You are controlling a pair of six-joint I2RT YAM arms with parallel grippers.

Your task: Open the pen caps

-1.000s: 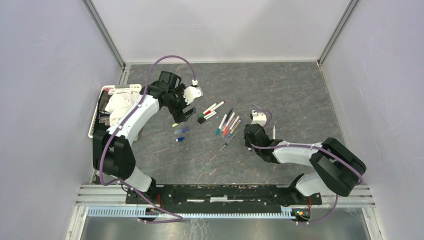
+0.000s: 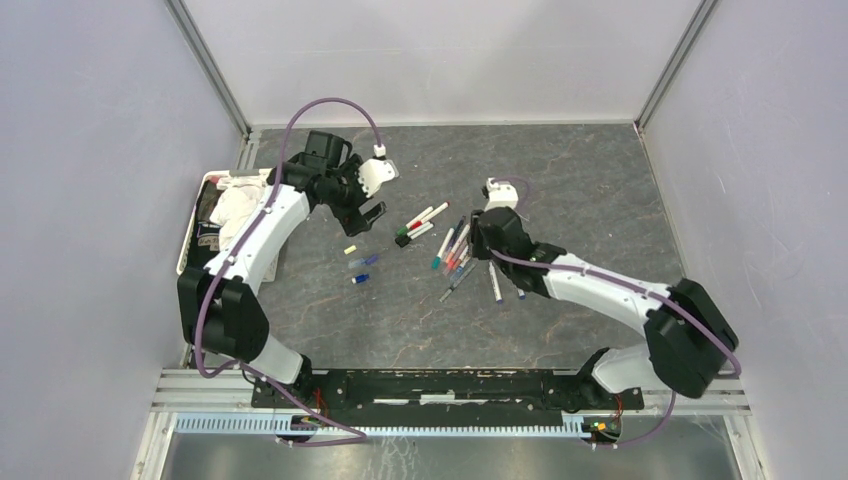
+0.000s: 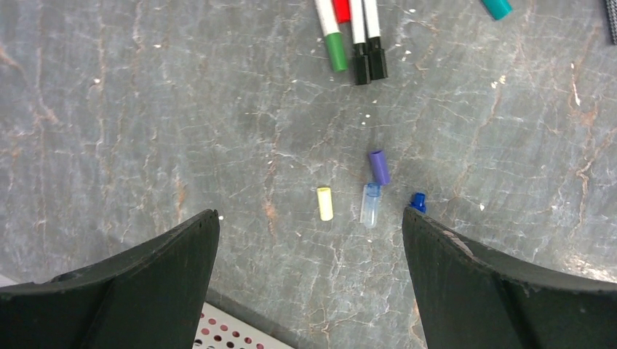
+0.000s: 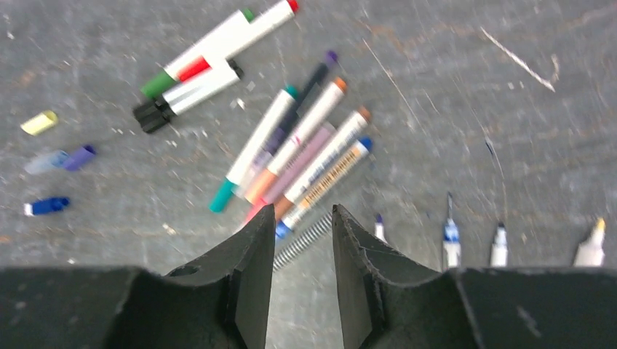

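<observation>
Capped pens lie in a row in the middle: a teal-capped marker (image 4: 258,145), a purple pen (image 4: 309,94), orange, pink, brown ones, and a blue-ended marker (image 4: 331,182). Above this row my right gripper is open and empty; a pen with a dark ribbed grip (image 4: 305,241) shows below its gap. Loose caps rest on the left: yellow (image 3: 324,203), purple (image 3: 379,167), clear (image 3: 369,205) and blue (image 3: 418,202). High above them my left gripper stands wide open, nothing between its fingers. Uncapped pens, such as one with a blue collar (image 4: 451,240), lie on the right.
Green, red and black capped markers (image 3: 369,43) form a second group left of the row. A white basket (image 2: 188,235) with cloth stands at the left edge, partly behind the left arm. The back of the table (image 2: 560,160) and its front middle are clear.
My right gripper has moved left and back, from over the uncapped pens to over the pen row. The left arm has shifted slightly left and back. The pens look unmoved.
</observation>
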